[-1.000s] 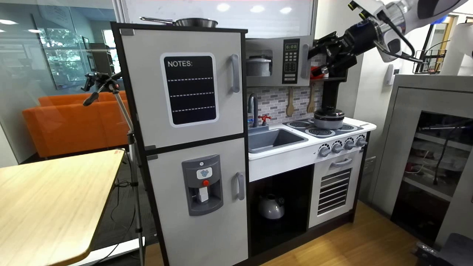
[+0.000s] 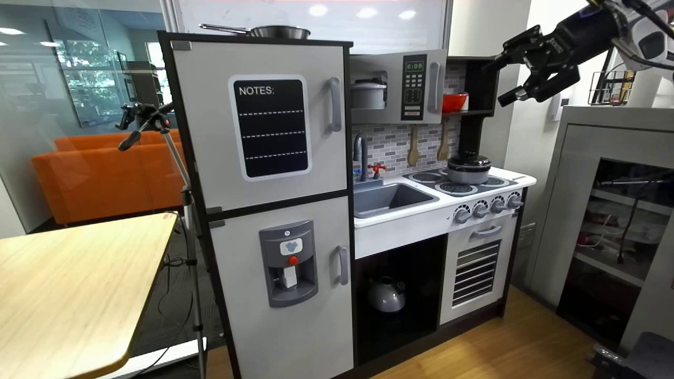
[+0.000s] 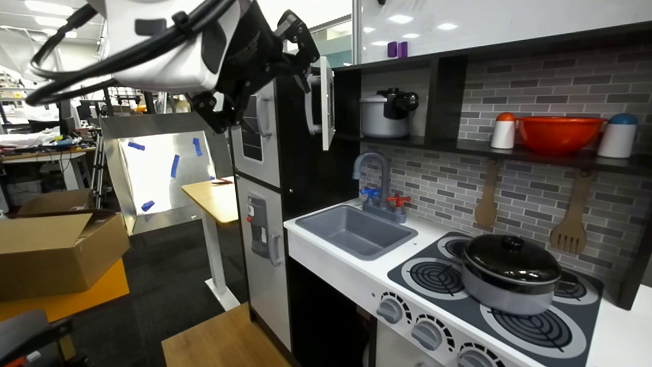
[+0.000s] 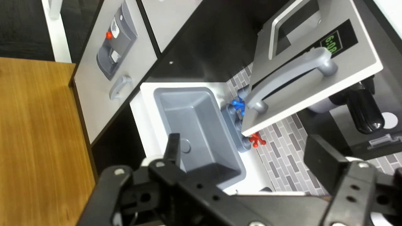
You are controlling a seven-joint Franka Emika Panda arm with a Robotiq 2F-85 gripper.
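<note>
My gripper (image 2: 497, 82) hangs in the air, apart from the play kitchen. In the wrist view its two fingers (image 4: 173, 148) are spread wide with nothing between them. The grey microwave door (image 3: 328, 104) stands swung out from its compartment. Its curved handle (image 4: 290, 77) lies ahead of the fingers in the wrist view, not touched by them. A grey pot with a black handle (image 3: 386, 115) sits in the microwave compartment. Below the door are the grey sink (image 4: 196, 128) and the red tap knob (image 4: 257, 139).
A lidded pot (image 3: 512, 272) stands on the stove burners. The shelf above bears a red bowl (image 3: 559, 133) and two shakers. Wooden utensils hang on the tiled wall. A pan (image 2: 278, 31) lies atop the fridge (image 2: 215, 139). The sink basin is empty.
In exterior view 1 my gripper has moved right, away from beside the microwave door handle, uncovering the red bowl. The door looks the same in both frames.
</note>
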